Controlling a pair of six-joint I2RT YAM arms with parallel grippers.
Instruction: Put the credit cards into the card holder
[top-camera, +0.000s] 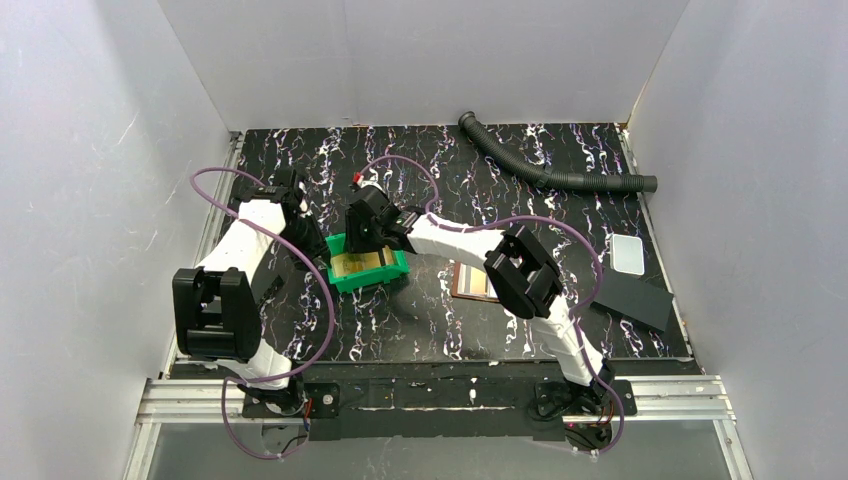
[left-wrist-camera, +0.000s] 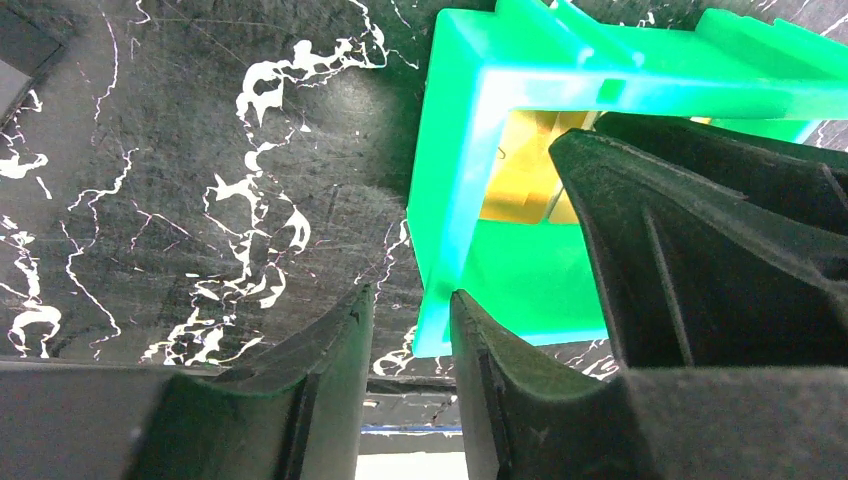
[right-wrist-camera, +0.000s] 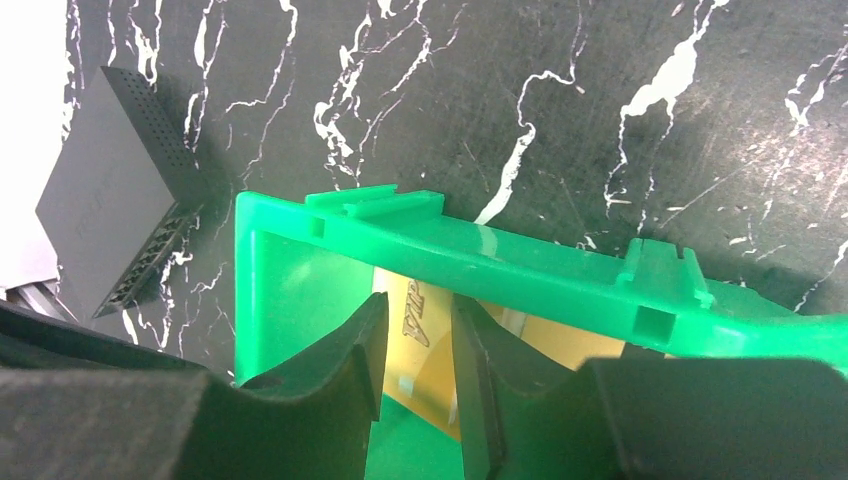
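Gold-coloured cards (top-camera: 362, 263) lie inside the open green box (top-camera: 366, 284), left of the table's middle. A flat, brown-edged piece with pale strips (top-camera: 478, 282), possibly the card holder, lies partly under the right arm. My left gripper is at the box's left end, its fingers parted; the box corner shows between and beyond the fingers, and I cannot make out firm contact. Over the box interior, my right gripper stands with a small gap, and a gold card (right-wrist-camera: 415, 335) shows below and between its fingertips. Nothing is clearly held there.
A black ribbed hose (top-camera: 560, 180) lies at the back right. On the right are a white tray (top-camera: 627, 254) and a dark flat slab (top-camera: 633, 300). Left of the box sits a small dark grey block (right-wrist-camera: 105, 190). The two grippers are close together; the back middle is free.
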